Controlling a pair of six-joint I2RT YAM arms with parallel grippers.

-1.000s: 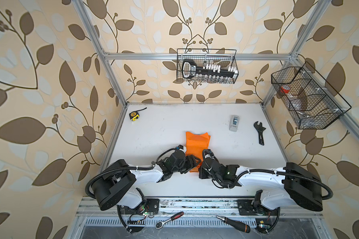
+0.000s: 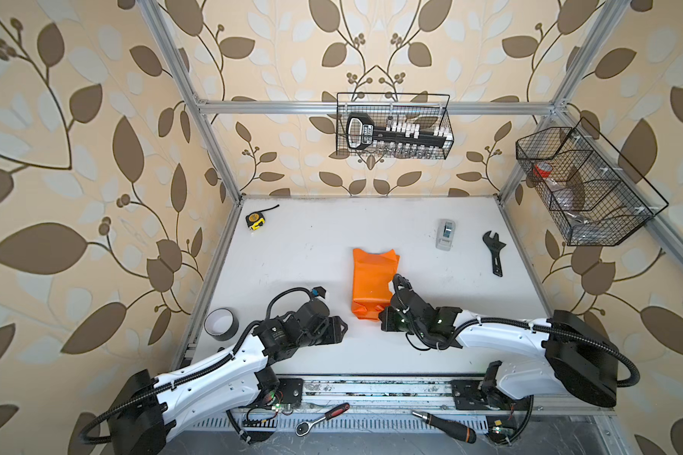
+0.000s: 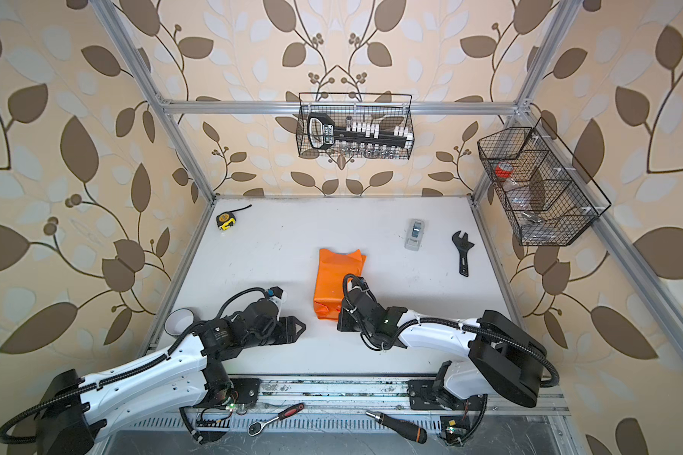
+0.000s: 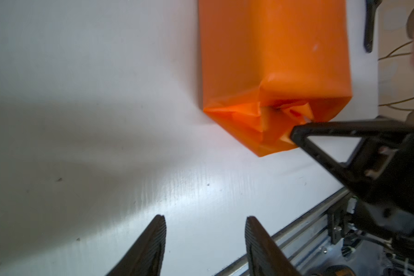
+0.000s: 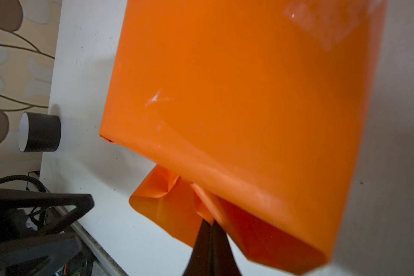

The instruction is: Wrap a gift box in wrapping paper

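Observation:
The gift box wrapped in orange paper [image 2: 373, 276] lies at the middle of the table, its near end carrying loose folds. In the right wrist view, my right gripper is shut with its tips against the folded end flap [image 5: 170, 207]; whether paper is pinched between them I cannot tell. My left gripper stands open, left of the box and apart from it, with only bare table between its fingers. A clear tape piece [image 5: 331, 18] shows on the top of the paper.
A roll of tape [image 2: 221, 323] stands at the left edge. A tape measure [image 2: 255, 220], a grey device [image 2: 445, 234] and a wrench [image 2: 494, 252] lie farther back. Bare table surrounds the box on its left and far sides.
My left gripper has pulled back to the left, away from the box's near end. The right gripper and the box have shifted slightly toward the back.

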